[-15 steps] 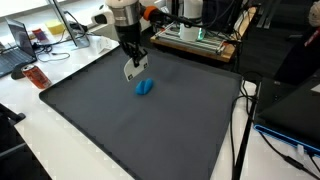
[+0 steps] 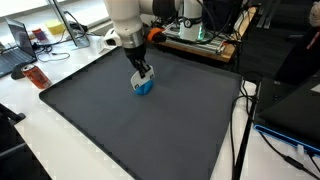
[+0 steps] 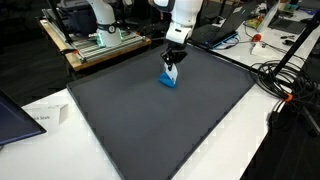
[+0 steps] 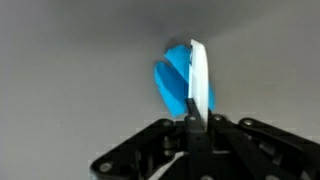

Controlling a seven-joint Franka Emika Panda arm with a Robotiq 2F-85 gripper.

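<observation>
A thin white flat piece [image 4: 199,75] stands edge-on between the fingertips of my gripper, which is shut on it. The same white piece [image 2: 141,76] hangs below the gripper in exterior view 1, slightly tilted. Right at its lower end a small blue object [image 2: 146,89] lies on the dark table. From the wrist, the blue object [image 4: 173,88] shows as two lobes to the left of the white edge, with only a thin sliver of blue on its right. Whether the two touch is hard to tell. In exterior view 2 the white piece [image 3: 171,72] overlaps the blue object [image 3: 165,80].
The dark tabletop [image 2: 150,125] around the blue object is bare. An orange-red can [image 2: 37,77] stands beyond its left edge, near a laptop [image 2: 20,36]. Black cables [image 3: 290,80] lie past the table edge in exterior view 2.
My gripper has come down with the white piece and shifted slightly right, to the blue object. Earlier, the white piece hung higher above it. The blue object has hardly moved.
</observation>
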